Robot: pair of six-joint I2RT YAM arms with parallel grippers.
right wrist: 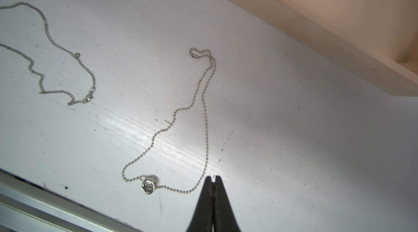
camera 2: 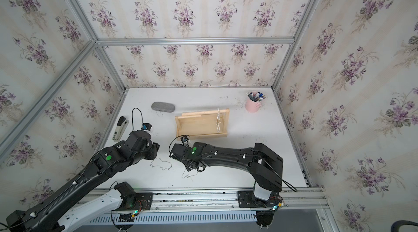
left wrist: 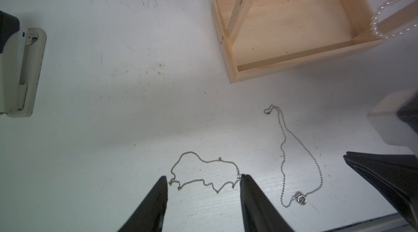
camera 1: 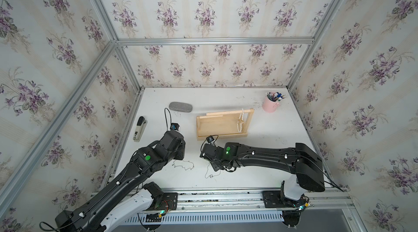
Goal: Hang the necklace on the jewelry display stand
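A wooden jewelry stand [camera 1: 222, 136], a tray with an upright frame and crossbar, stands mid-table; a pearl necklace [camera 1: 240, 121] hangs at its right end. On the table lies a thin silver chain [left wrist: 202, 159] in a loose loop. Right of it is a beaded chain necklace [right wrist: 206, 123] with a ring pendant [right wrist: 148, 185]. My left gripper is open above the table, its fingers spread with nothing held; the thin chain shows beyond their tips. Above the table near the beaded necklace, my right gripper is shut, nothing visible between its fingertips.
A stapler [camera 1: 139, 128] lies at the left, with a grey case [camera 1: 180, 107] behind it. In the back right corner stands a pink pen cup [camera 1: 270, 104]. The table between the stand and the pen cup is clear.
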